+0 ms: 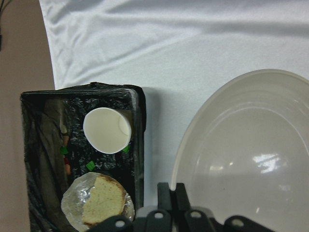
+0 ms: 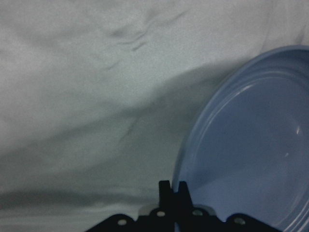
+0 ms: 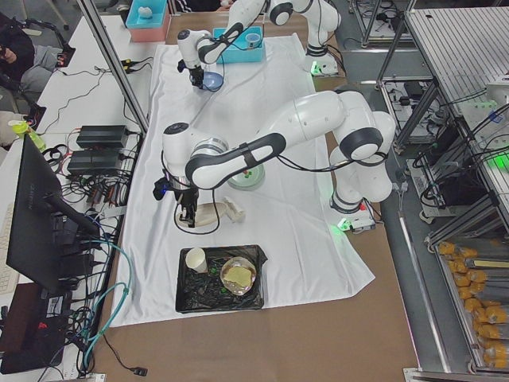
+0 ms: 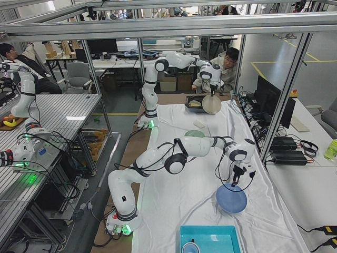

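Note:
A cream plate [image 1: 246, 159] is held at its rim by my left gripper, which is shut on it, just beyond the black lined tray [image 3: 187, 290]. In that tray stand a white cup [image 1: 106, 129] and a clear bowl with a bread slice [image 1: 102, 200]. My right gripper is shut on the rim of a blue plate [image 2: 248, 140] over the white cloth at the far end in the camera left view.
A green plate [image 4: 194, 133] and a rolled-up piece of white paper lie mid-cloth. A turquoise bin [image 4: 209, 237] with a blue cup stands at the right arm's end. A monitor and cables line one side.

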